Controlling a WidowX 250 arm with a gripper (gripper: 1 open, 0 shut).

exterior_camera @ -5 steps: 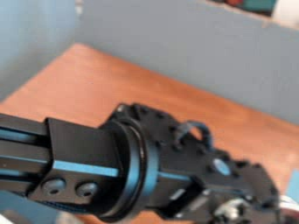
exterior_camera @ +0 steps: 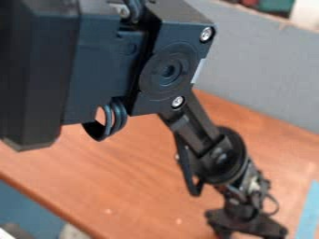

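The black robot arm fills the upper left and middle of the camera view, its large joint housing (exterior_camera: 162, 70) close to the camera. The arm runs down to the lower right, where my gripper (exterior_camera: 245, 224) is partly visible over the wooden table (exterior_camera: 88, 177). It is dark and small there, cut by the bottom edge, so whether it is open or shut and anything between its fingers are unclear.
A grey wall (exterior_camera: 262, 93) borders the table at the back. A light blue surface (exterior_camera: 307, 215) lies at the right edge. The left part of the tabletop is clear.
The arm has swung from low across the foreground to high and steeply angled in view. The white container with red contents seen at lower right earlier is no longer visible.
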